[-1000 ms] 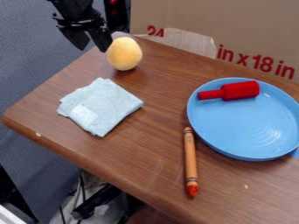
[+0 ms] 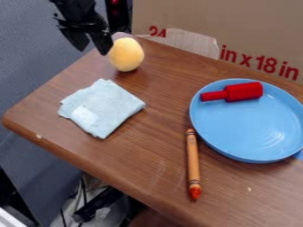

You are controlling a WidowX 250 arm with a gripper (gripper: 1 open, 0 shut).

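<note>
My black gripper [image 2: 91, 40] hangs at the top left, above the table's far edge, just left of and above a pale yellow round object [image 2: 127, 54]. Whether its fingers are apart or together is hard to make out. A folded light blue cloth [image 2: 102, 107] lies on the left of the wooden table. A blue plate [image 2: 245, 130] is on the right, with a red cylindrical object with a handle [image 2: 243, 91] resting on its upper part. An orange crayon [image 2: 193, 163] lies left of the plate, pointing toward the front.
A cardboard box [image 2: 231, 31] stands behind the table at the back right. The table's middle [image 2: 160, 106] is clear. The table's left edge drops to a dark grey floor with cables below.
</note>
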